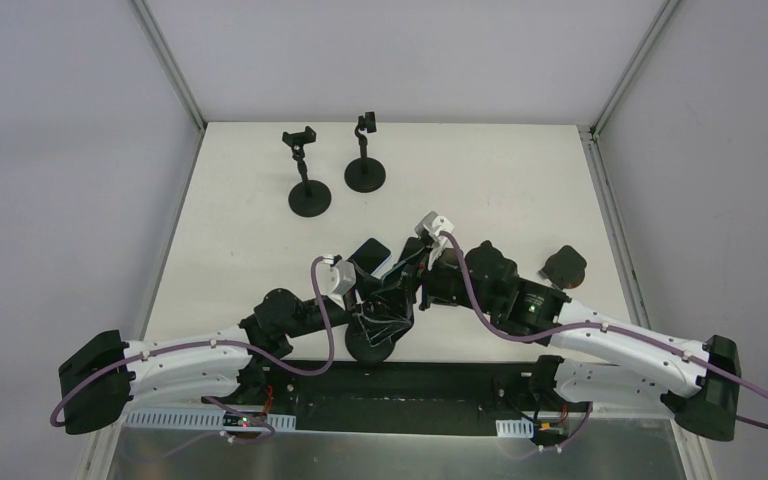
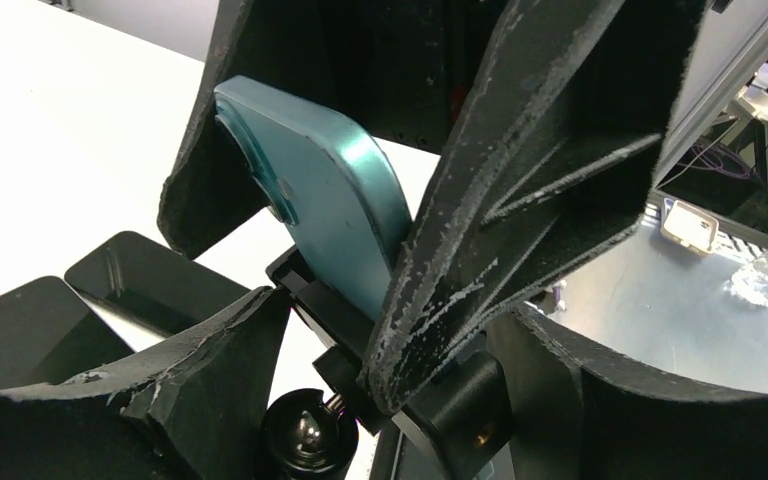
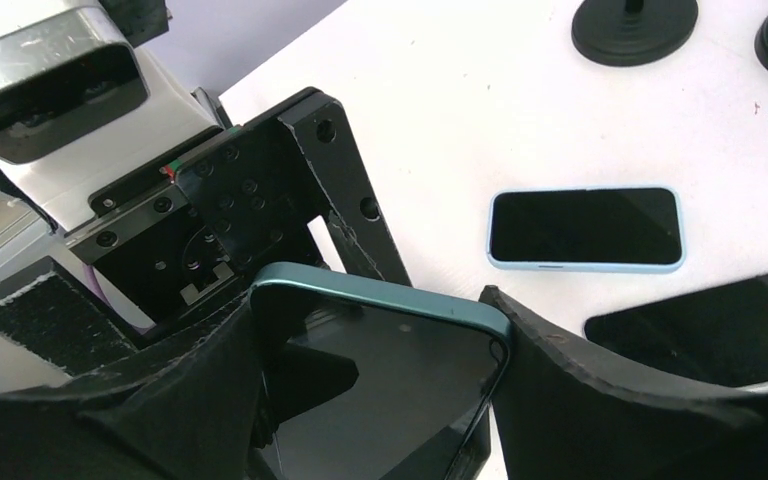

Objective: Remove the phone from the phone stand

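The teal phone [image 2: 320,190] stands in the black phone stand [image 2: 310,430] at the table's front. My left gripper is around the stand's holder below the phone; the top view [image 1: 380,310] shows it crowded with the right one. My right gripper has its fingers at both long sides of the phone [image 3: 380,300], near its top edge. In the left wrist view the right gripper's black fingers stand either side of the phone. Whether either gripper is fully closed on what lies between is hard to tell.
Two empty stands [image 1: 309,200] [image 1: 365,177] stand at the back. Phones [image 3: 585,228] [image 3: 700,330] lie flat behind my grippers. A dark object [image 1: 564,266] sits at the right. The table's back right is clear.
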